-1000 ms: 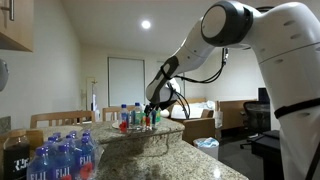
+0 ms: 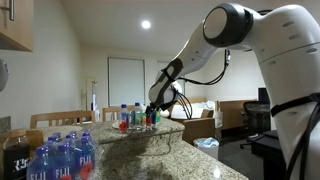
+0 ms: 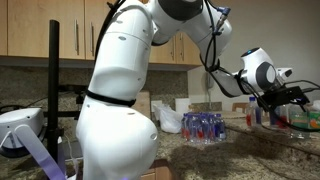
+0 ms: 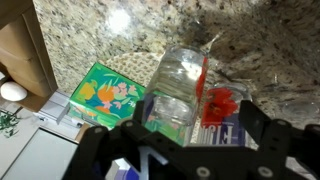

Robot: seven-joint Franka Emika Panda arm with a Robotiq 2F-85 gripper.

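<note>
In the wrist view my gripper stands open over two upright bottles. A clear bottle (image 4: 180, 72) with a pale greenish end is towards the left finger, and a bottle with a red top (image 4: 222, 101) is towards the right one. Both lie in the space between the fingers; contact with either cannot be made out. From outside, the gripper (image 2: 151, 106) is small and partly merges with the bottles at the far counter's end. A blue-capped bottle (image 2: 124, 118) stands to its left.
A colourful green box (image 4: 105, 94) lies left of the bottles in the wrist view. Several Fiji water bottles (image 3: 204, 128) form a group away from the gripper. The granite counter (image 3: 225, 158) has bare room in front.
The large upper part of the arm has shifted at the right of the view, and a dark cable now shows there. The gripper stays near the same bottles, which look unmoved.
</note>
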